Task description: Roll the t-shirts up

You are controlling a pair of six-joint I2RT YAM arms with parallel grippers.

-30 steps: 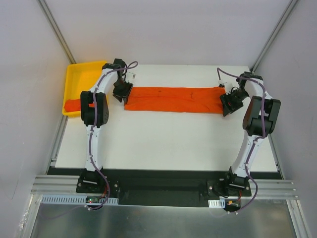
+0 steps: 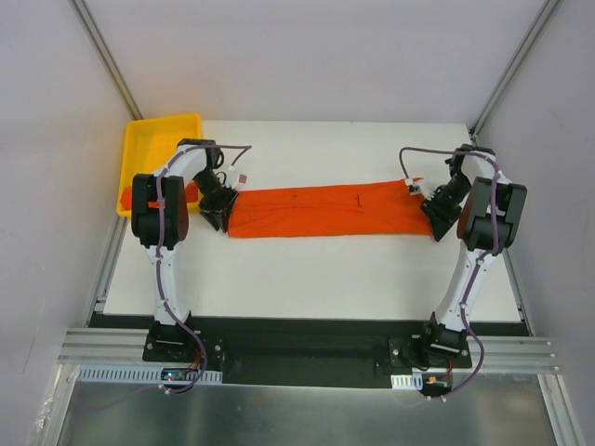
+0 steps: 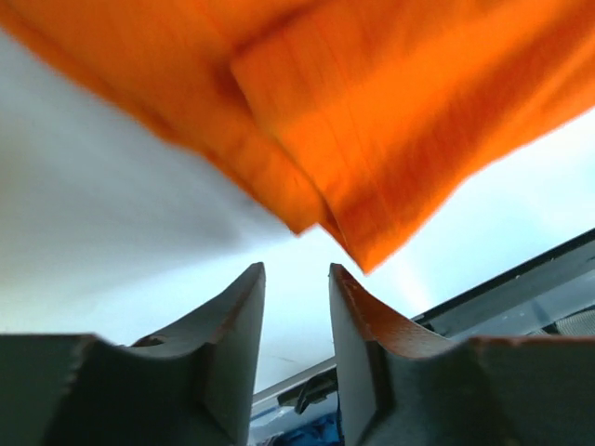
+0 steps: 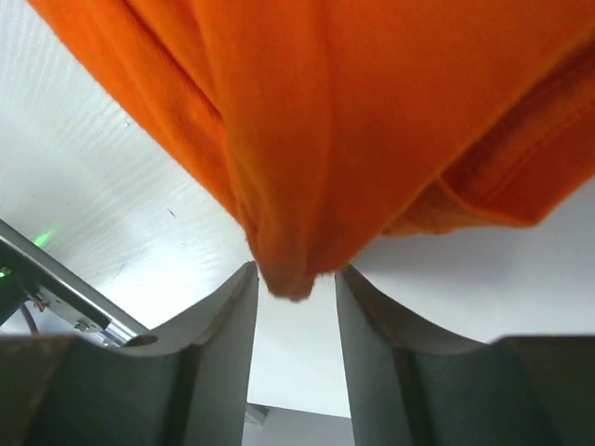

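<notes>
A long orange t-shirt (image 2: 325, 212) lies folded into a flat strip across the table. At its left end is my left gripper (image 2: 223, 212). In the left wrist view, the fingers stand part open and bare, and a folded corner of the shirt (image 3: 372, 186) lies just beyond the fingertips. My right gripper (image 2: 439, 214) is at the strip's other end. The right wrist view shows its fingers (image 4: 228, 321) apart, with a bunched tip of the shirt (image 4: 288, 223) reaching the gap between them without being pinched.
A yellow bin (image 2: 153, 141) stands at the back left, partly behind the left arm, with orange cloth (image 2: 191, 192) inside. The white table (image 2: 307, 279) in front of the shirt is clear, as is the strip behind it.
The shirt strip has shifted toward the table's front and slightly left. Both grippers have come forward with it, the left one also moving left and the right one a little to the right.
</notes>
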